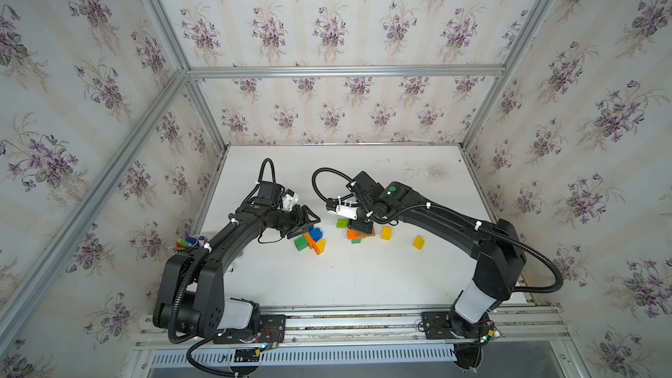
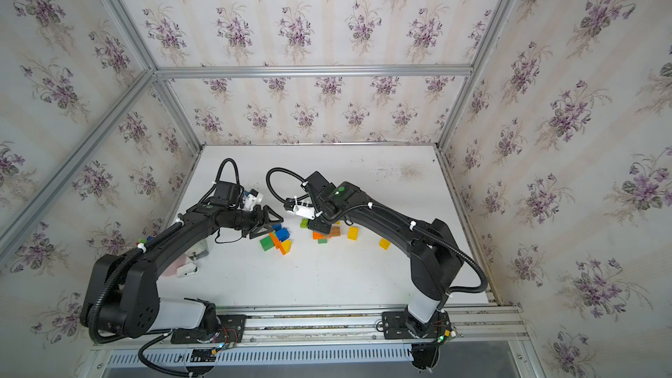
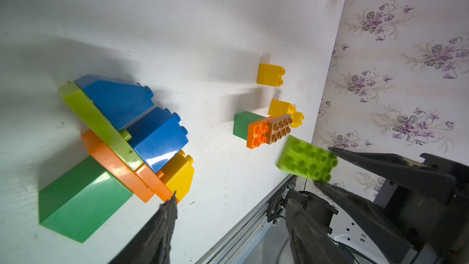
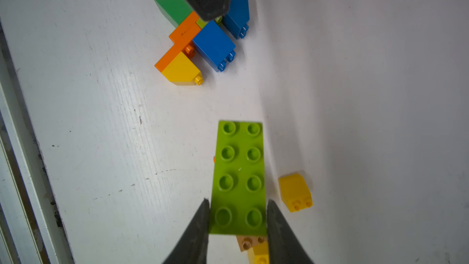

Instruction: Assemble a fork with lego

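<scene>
A joined cluster lies on the white table (image 3: 97, 0): blue bricks (image 3: 156, 137), orange (image 3: 112, 161), yellow (image 3: 178, 176), lime strip (image 3: 97, 117) and a dark-green brick (image 3: 78, 200). My left gripper hangs just above it, its fingers apart with nothing seen between them. My right gripper is shut on a lime eight-stud brick (image 4: 239, 166), held raised to the right of the cluster.
Right of the cluster lie orange (image 3: 256, 134), brown (image 3: 279, 127), green (image 3: 244, 122) and several yellow bricks (image 3: 268, 73). The rear of the table is clear. Containers with coloured items stand at the left edge (image 1: 192, 245).
</scene>
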